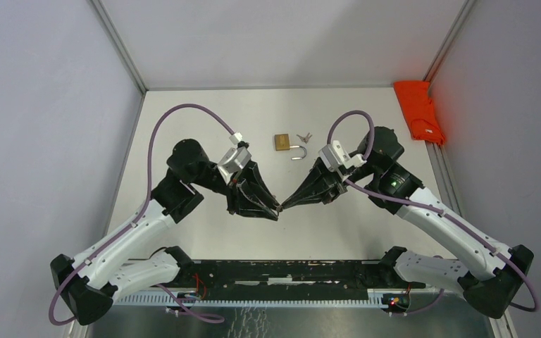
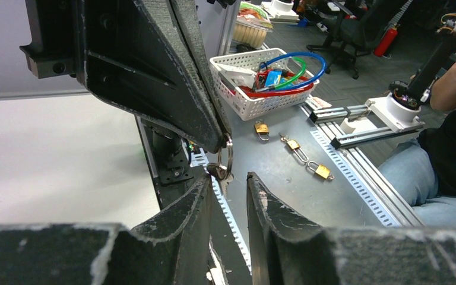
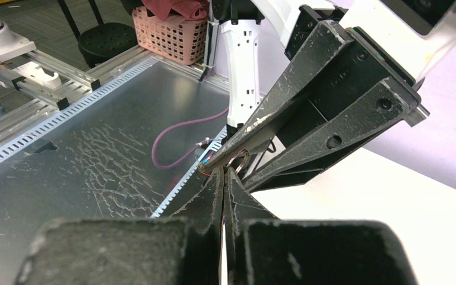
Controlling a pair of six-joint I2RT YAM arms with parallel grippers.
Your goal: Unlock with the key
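Observation:
A small key on a metal ring [image 2: 228,155] hangs at the tip of my right gripper, which is shut on it. My left gripper is just beside it, its fingers parted with a gap between them. In the top view both grippers meet low over the middle of the table. Behind them lie a brass padlock [image 1: 282,142] with its shackle [image 1: 299,153] extended to the right and a separate bunch of keys [image 1: 305,137].
The white tabletop [image 1: 211,113] is mostly clear. A red cloth bag [image 1: 417,109] lies at the back right. Black hardware runs along the front edge [image 1: 289,271].

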